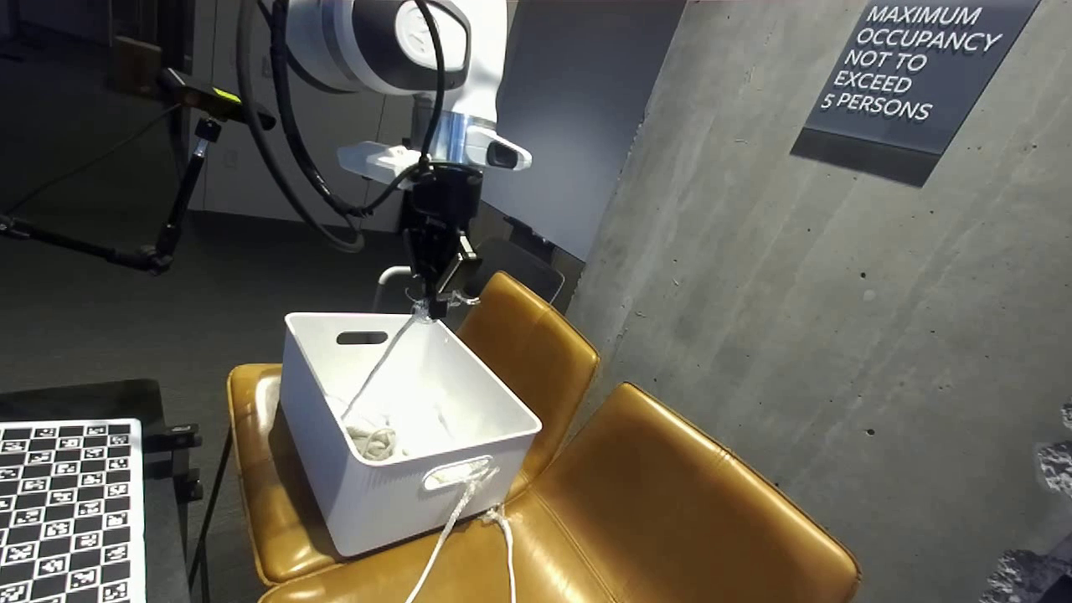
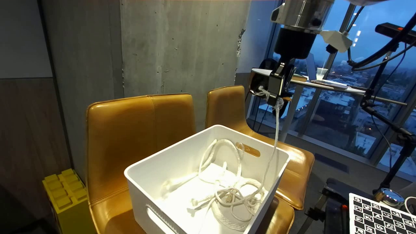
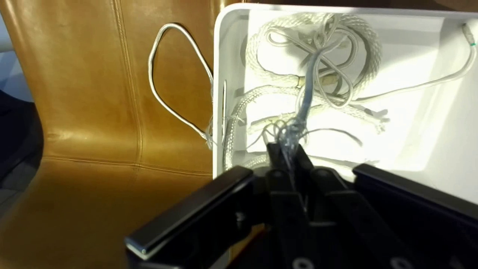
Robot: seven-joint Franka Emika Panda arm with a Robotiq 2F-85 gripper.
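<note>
My gripper (image 1: 433, 301) is shut on the frayed end of a thin white rope (image 2: 276, 126), above the far end of a white bin (image 1: 422, 517). In exterior view 2 the rope slants from the fingertips down into the bin and joins a loose tangle on its floor. The wrist view shows the wispy strands of the rope (image 3: 309, 85) pinched between the fingertips. Thicker braided rope (image 3: 374, 58) lies coiled on the bin floor beneath. Where the thin rope runs within the tangle is hard to follow.
The bin rests on tan leather chairs (image 1: 693, 482). Thin cord (image 1: 442, 543) hangs out through its near handle slot onto a seat. A checkered board (image 1: 70, 512) stands to the left, and a concrete wall (image 1: 854, 332) to the right.
</note>
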